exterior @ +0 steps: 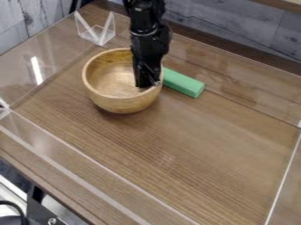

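Observation:
A black robot gripper (147,75) reaches down from the top into the right side of a round tan bowl (112,92), its fingertips by the bowl's right rim. Whether it grips the rim or stands apart from it is hard to tell. A green block (182,83) lies just right of the bowl, partly behind the gripper.
The wooden table (177,158) is clear in front and to the right. Clear plastic corner pieces stand at the left edge and back left. A low wall runs along the back.

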